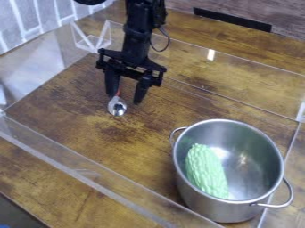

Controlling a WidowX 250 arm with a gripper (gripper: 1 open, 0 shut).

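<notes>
My black gripper [125, 89] is open at the upper left of the wooden board, its fingers on either side of a spoon's red handle. The spoon [117, 109] lies on the wood with its silver bowl toward the front. At the lower right stands a steel pot [248, 176] with two handles, holding a pale green textured object [208, 169].
Clear plastic walls border the wooden work surface [113, 156]. The middle and lower left of the surface are clear. A dark slot and a white strip show at the back right.
</notes>
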